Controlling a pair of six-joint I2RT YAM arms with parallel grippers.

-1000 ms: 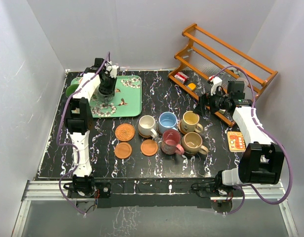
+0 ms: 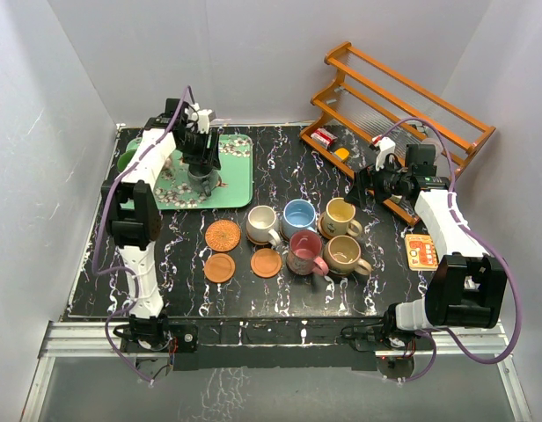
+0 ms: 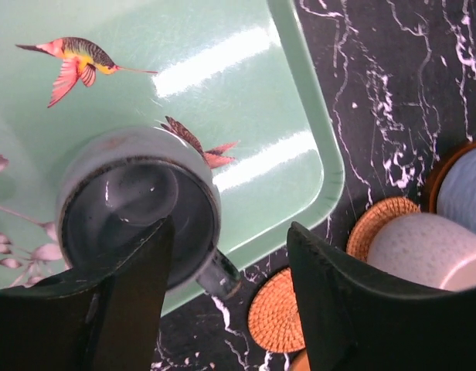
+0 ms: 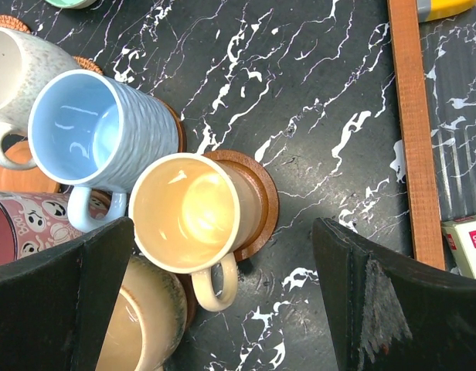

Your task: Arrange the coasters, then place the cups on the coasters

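Note:
A grey cup [image 3: 137, 201] with a dark interior stands on the green tray [image 2: 231, 189], its handle toward the tray's front edge. My left gripper is over it, fingers apart, the left finger at the cup's rim and nothing clearly held. An orange woven coaster [image 2: 223, 235] and two plain coasters [image 2: 219, 267] [image 2: 266, 262] lie empty in front of the tray. My right gripper [image 2: 361, 186] is open above the yellow cup [image 4: 192, 216], with nothing between its fingers.
White, blue, red, yellow and tan cups cluster on coasters at centre right. A wooden rack [image 2: 403, 88] stands at the back right. Dark marble shows free in the middle back and left front.
The grey cup has shifted slightly right on the tray since a second ago. My left gripper moved right with it and is now a little higher. The right arm is unchanged.

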